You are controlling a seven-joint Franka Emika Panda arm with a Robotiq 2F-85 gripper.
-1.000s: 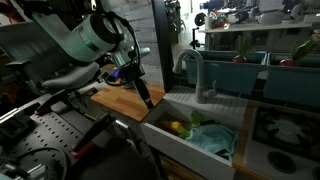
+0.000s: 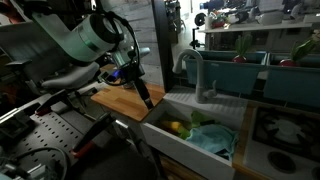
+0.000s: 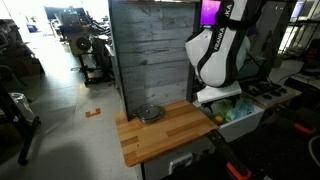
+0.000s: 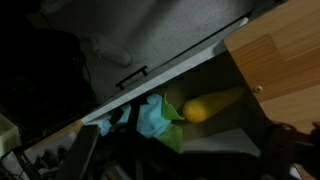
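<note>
My gripper looks down over the sink in the wrist view. Its dark fingers stand apart at the lower edge, and nothing shows held between them. A light blue cloth [image 4: 153,118] lies in the basin, with a green piece [image 4: 171,136] beside it. Close by is a yellow-orange object [image 4: 215,104], long and rounded. Exterior view 1 shows the crumpled cloth [image 2: 210,138] toward the near right of the basin and the yellow-green items [image 2: 178,128] to its left. The gripper's dark parts are hard to separate from the arm there.
The white sink [image 2: 168,145] has a tall faucet [image 2: 200,75] behind it and a stove [image 2: 285,130] to its right. A metal pan [image 3: 147,112] sits on the wooden counter [image 3: 165,135], whose front part is bare. Blue planters [image 2: 235,73] line the back.
</note>
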